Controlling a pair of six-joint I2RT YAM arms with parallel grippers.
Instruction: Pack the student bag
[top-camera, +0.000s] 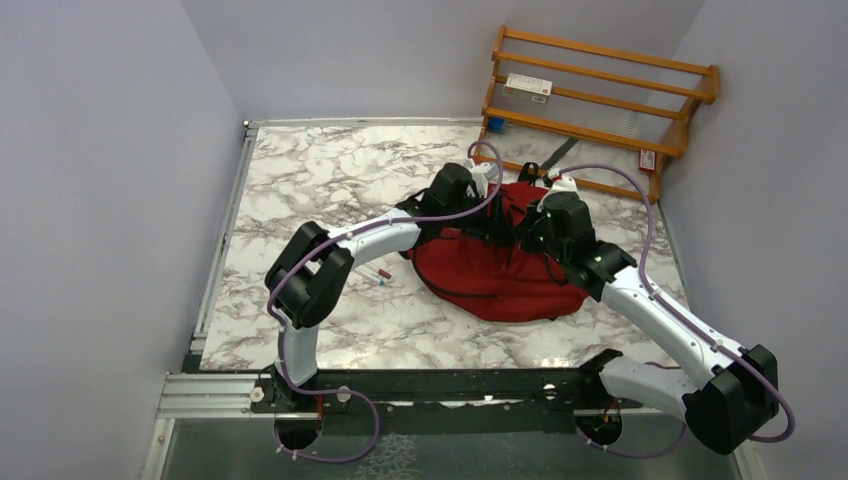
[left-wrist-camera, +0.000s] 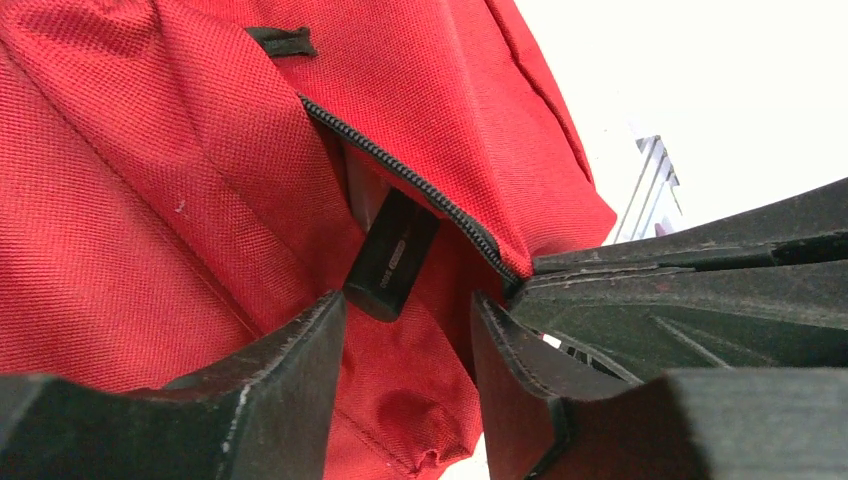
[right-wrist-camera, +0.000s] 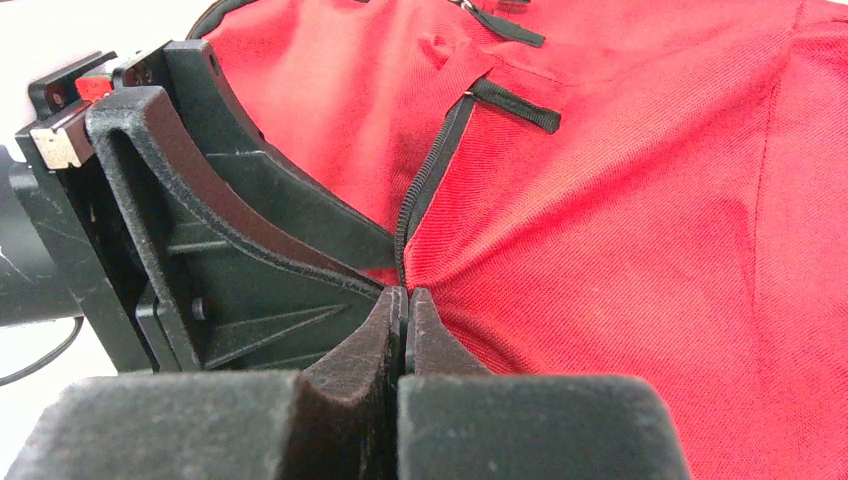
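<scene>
A red bag (top-camera: 470, 280) lies on the marble table under both grippers. In the left wrist view a zipper edge (left-wrist-camera: 400, 170) borders an opening, inside which a black boxy item (left-wrist-camera: 390, 255) shows. My left gripper is part open over this opening, nothing between its fingertips. My right gripper is shut at the bag's fabric beside a zipper, close to the left gripper; whether cloth is between its fingers is hard to see. Zipper pulls (right-wrist-camera: 515, 105) lie on the bag.
A wooden rack (top-camera: 600, 130) with a white box (top-camera: 527, 86) stands at the back right. Small pen-like items (top-camera: 383, 273) lie left of the bag. The left side of the table is largely clear.
</scene>
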